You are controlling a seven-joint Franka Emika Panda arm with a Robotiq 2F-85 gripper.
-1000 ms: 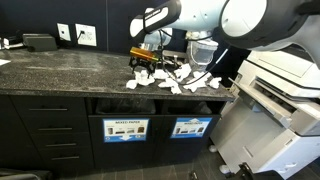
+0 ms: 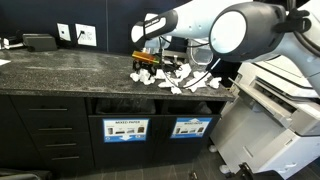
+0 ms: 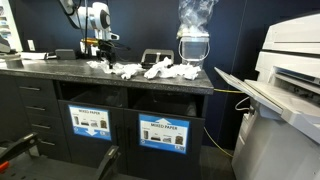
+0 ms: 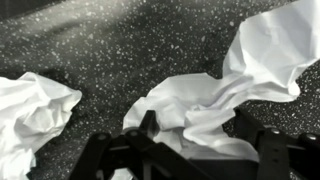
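Beneath my gripper lies a crumpled white paper on the dark speckled counter. The gripper's dark fingers stand apart, one on each side of the paper's middle. Part of the sheet passes between them and reaches up to the right; whether the fingers touch it I cannot tell. Another crumpled paper lies to the left, clear of the fingers. From outside, the gripper is low at the counter's back among the scraps, too small there to read its fingers.
More white scraps are spread along the counter. Below its front edge are two bins labelled mixed paper, with blue-and-white signs. A white machine stands at the right. The counter's left side is largely bare.
Over the last second the arm has shifted slightly at the left end of the papers, and the scraps around the gripper look a little rearranged. The papers farther right look unmoved.
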